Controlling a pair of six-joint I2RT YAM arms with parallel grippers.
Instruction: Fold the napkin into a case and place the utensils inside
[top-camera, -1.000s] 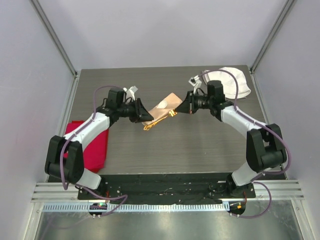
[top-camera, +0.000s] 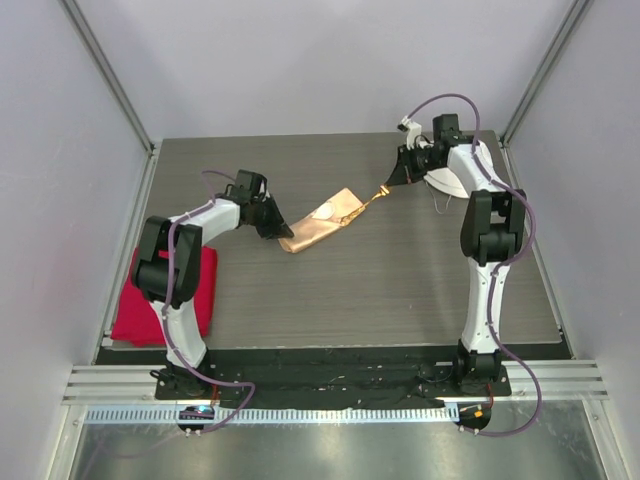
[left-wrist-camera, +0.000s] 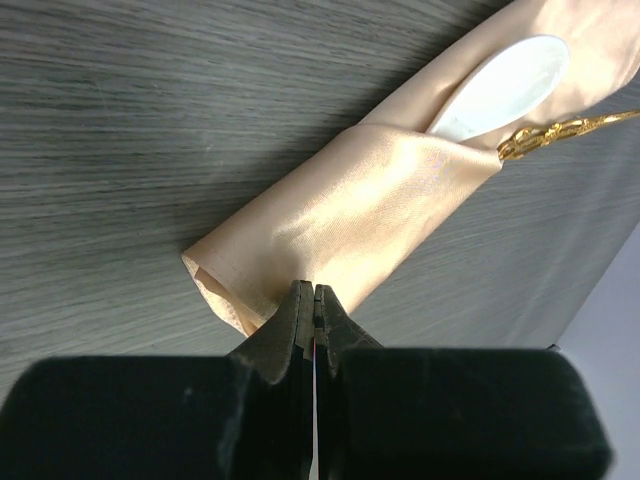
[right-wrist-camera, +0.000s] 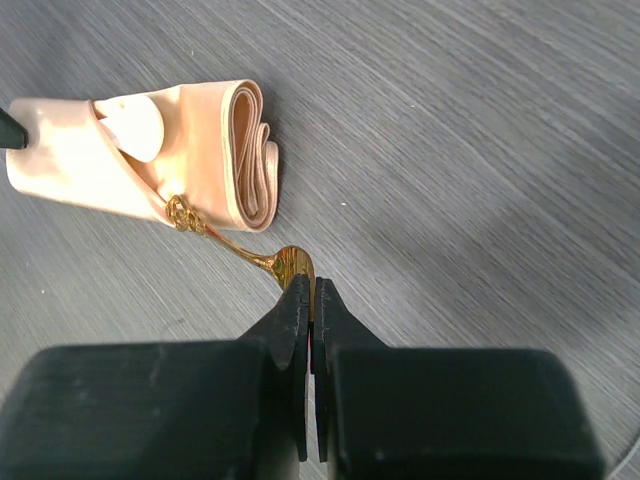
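The folded peach napkin (top-camera: 315, 228) (left-wrist-camera: 310, 220) (right-wrist-camera: 210, 150) lies mid-table, with a white spoon (left-wrist-camera: 505, 85) (right-wrist-camera: 135, 130) tucked into its fold. A gold utensil (top-camera: 365, 205) (left-wrist-camera: 565, 130) (right-wrist-camera: 240, 247) has its ornate end at the fold's opening and its other end at my right gripper (top-camera: 388, 183), which is shut on it. My left gripper (top-camera: 284, 235) is shut at the napkin's closed end; whether cloth is between its fingertips is hard to tell.
A red cloth (top-camera: 135, 310) lies at the front left under the left arm. A white cloth (top-camera: 475, 165) lies at the back right, partly behind the right arm. The front middle of the table is clear.
A second ago the gold utensil lay lower, in front of the napkin; it and my right gripper are now farther up and right.
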